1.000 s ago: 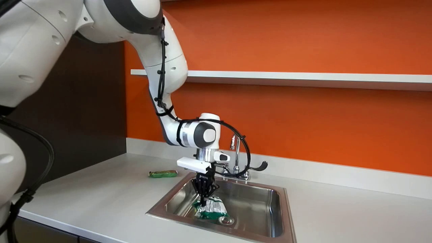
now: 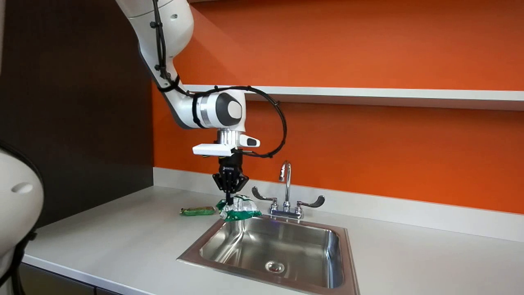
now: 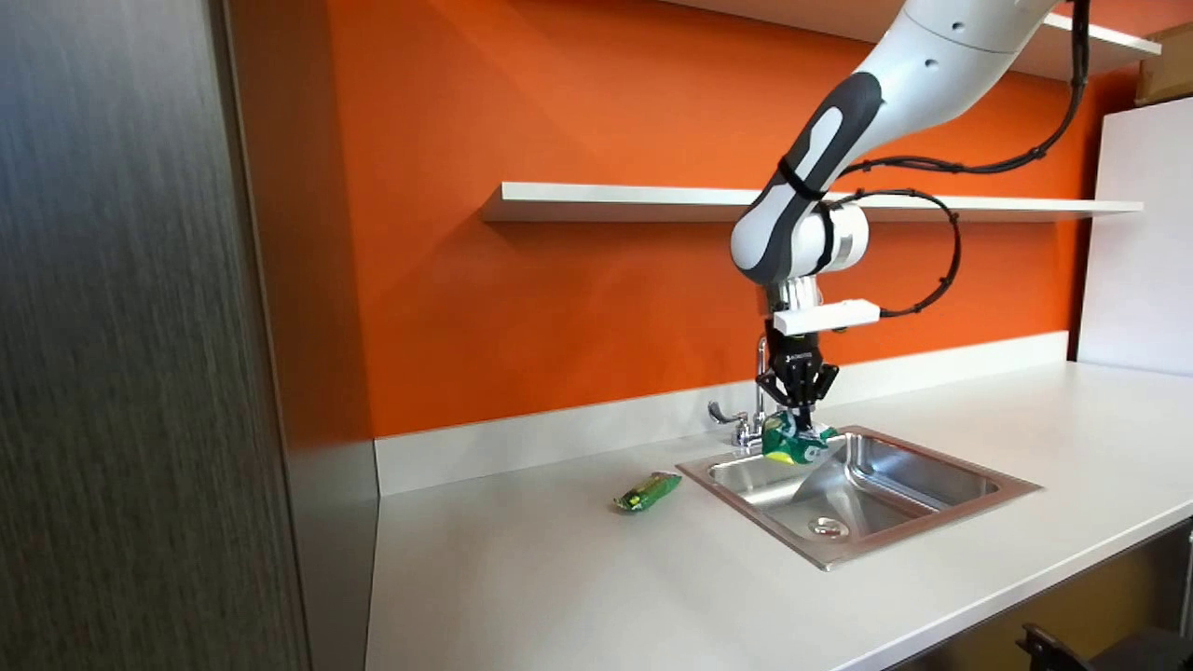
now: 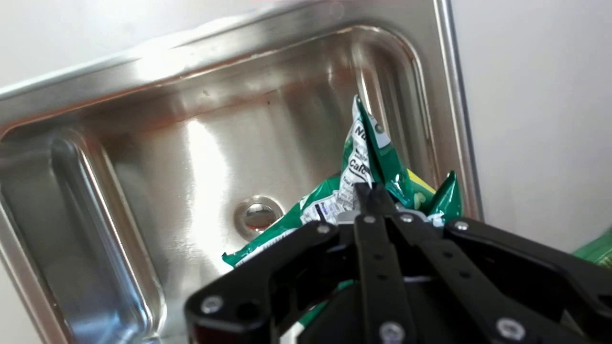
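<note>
My gripper (image 2: 229, 202) is shut on a crinkled green and silver snack bag (image 2: 240, 208), which hangs from the fingertips above the sink's rear left side. In the wrist view the bag (image 4: 361, 163) bunches up around the closed fingers (image 4: 373, 198), with printed white panels facing up. From the other side, the bag (image 3: 795, 441) shows green with a yellow patch. The stainless sink (image 3: 751, 513) lies beneath it, its basin empty apart from the drain. A second, smaller green packet (image 2: 197, 211) rests on the counter left of the sink.
A chrome faucet (image 2: 287, 187) with two lever handles stands behind the sink, close to the arm. Above runs a white wall shelf (image 2: 393, 94). The counter (image 3: 492, 559) is bare around the small packet, and a dark panel (image 2: 78, 98) closes the left end.
My gripper has risen out of the sink and shifted back and left, carrying the bag up with it. The small green packet has stayed in place.
</note>
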